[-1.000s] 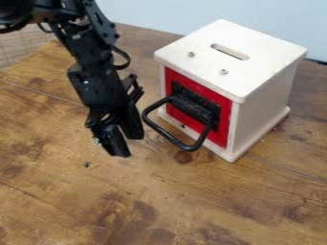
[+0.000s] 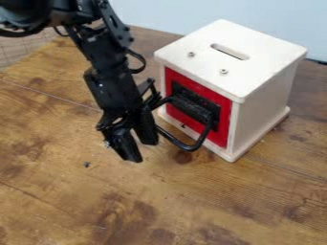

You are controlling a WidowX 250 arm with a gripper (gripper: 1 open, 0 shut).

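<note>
My black gripper [image 2: 128, 134] hangs low over the wooden floor, left of a white wooden box [image 2: 236, 57]. The box has a red front panel [image 2: 217, 128] with a black fitting and a black looped handle [image 2: 192, 145] sticking out toward me. The gripper is at the handle's left end, partly overlapping it in the view; whether they touch, and how the fingers stand, I cannot tell.
Bare wooden surface [image 2: 76, 201] is clear in front and to the left. The box takes up the right side, with a pale wall or edge behind it at the top right.
The arm has shifted slightly right, closer to the handle, and now overlaps its left end. The box looks unmoved.
</note>
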